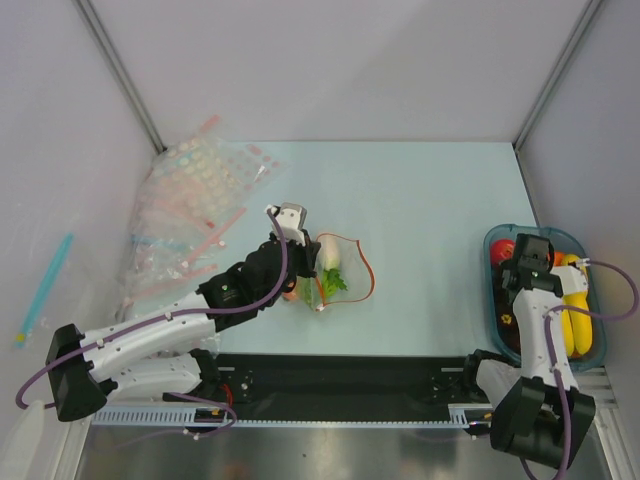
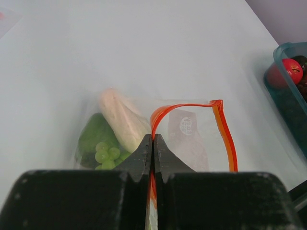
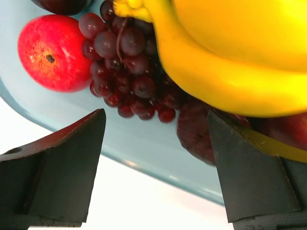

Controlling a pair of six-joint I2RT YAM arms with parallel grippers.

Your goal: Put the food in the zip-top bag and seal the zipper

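Observation:
A clear zip top bag with an orange-red rim (image 2: pixel 225 132) lies on the table, its mouth spread toward the right. Inside it are a pale long vegetable (image 2: pixel 122 120), green grapes (image 2: pixel 106 155) and something dark green (image 2: pixel 96 132). My left gripper is shut on the bag's rim, which runs up between its fingertips. Over the blue bin at the right, my right gripper stands open, nothing held. Below and beyond its fingers (image 3: pixel 69 167) are dark red grapes (image 3: pixel 129 62), a red round fruit (image 3: pixel 57 53), yellow bananas (image 3: pixel 216 72) and a dark wrinkled item (image 3: pixel 195 132).
The blue bin (image 1: pixel 489 290) stands at the table's right edge, close to the side wall. Several flat clear bags (image 1: pixel 195 200) lie at the left. A blue stick (image 1: pixel 46 285) rests farther left. Between bag and bin the table (image 1: pixel 430 240) is clear.

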